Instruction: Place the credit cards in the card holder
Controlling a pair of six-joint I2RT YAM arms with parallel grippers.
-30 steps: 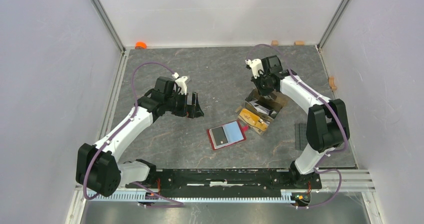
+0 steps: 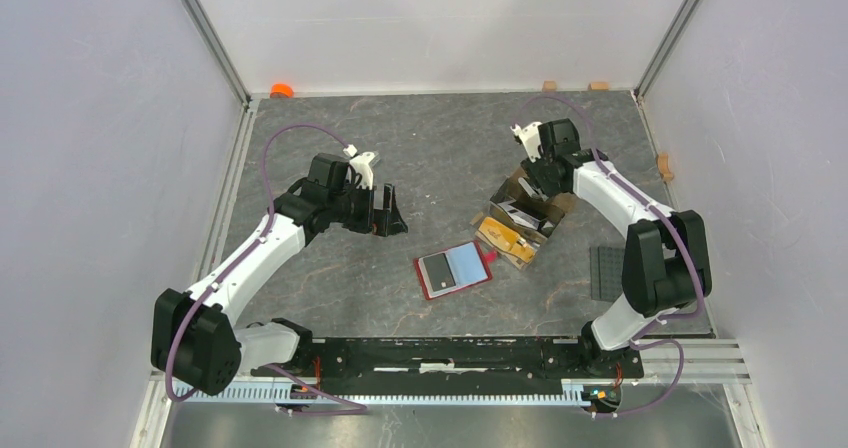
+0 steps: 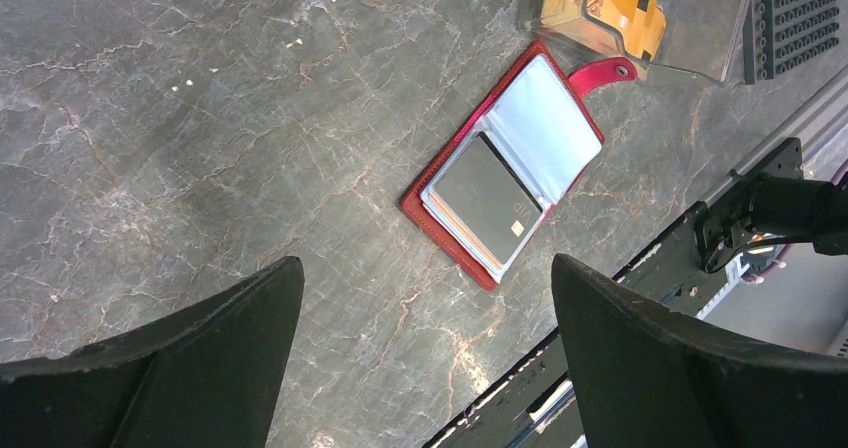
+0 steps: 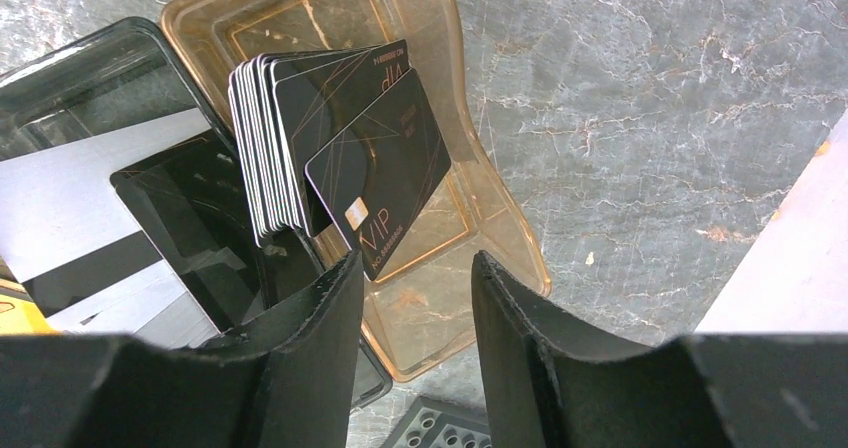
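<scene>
The card holder (image 3: 548,133) lies unfolded on the table, red outside, with a black card (image 3: 489,197) in its lower half. In the right wrist view, a stack of black credit cards (image 4: 290,138) leans inside an amber transparent bin (image 4: 450,218). One black VIP card (image 4: 385,173) lies slanted on top of them. Over this bin hangs my right gripper, its fingers partly apart and nothing between them; the VIP card's lower corner is close to the left fingertip. My left gripper stands open and empty above the table, to the left of the holder.
Beside the amber bin, a dark bin (image 4: 65,73) holds white and black cards. A third bin (image 2: 507,243) with yellow cards stands nearest the holder. At the right lies a grey studded plate (image 2: 606,273). The table's left is clear.
My right gripper has shifted a little to the right over the bins. The left arm, the card holder and the bins look unmoved.
</scene>
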